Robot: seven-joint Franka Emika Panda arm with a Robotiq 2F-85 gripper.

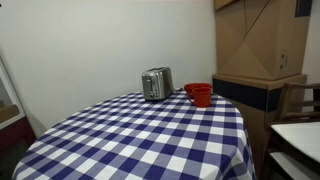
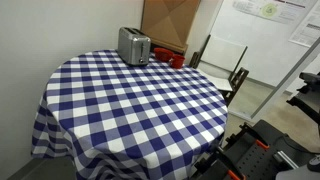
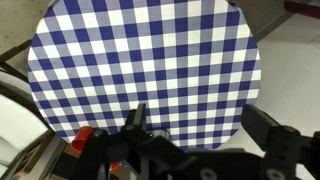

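Observation:
A silver toaster (image 1: pixel 157 84) (image 2: pixel 134 46) stands upright near the back edge of the round table. Close beside it are two red cups; the nearer red cup (image 1: pixel 201 97) (image 2: pixel 177 61) partly overlaps the other in exterior view 1. From above, a red cup (image 3: pixel 82 134) appears at the lower left of the wrist view. My gripper is open over the table, its fingers wide apart, with only checked cloth showing between the tips. Its body hides part of that view's bottom edge.
A blue-and-white checked cloth (image 1: pixel 130 135) (image 2: pixel 130 105) covers the table, and most of it is bare. Cardboard boxes (image 1: pixel 262 40) stand behind on the right. A chair (image 2: pixel 222 62) is close to the table's far right side.

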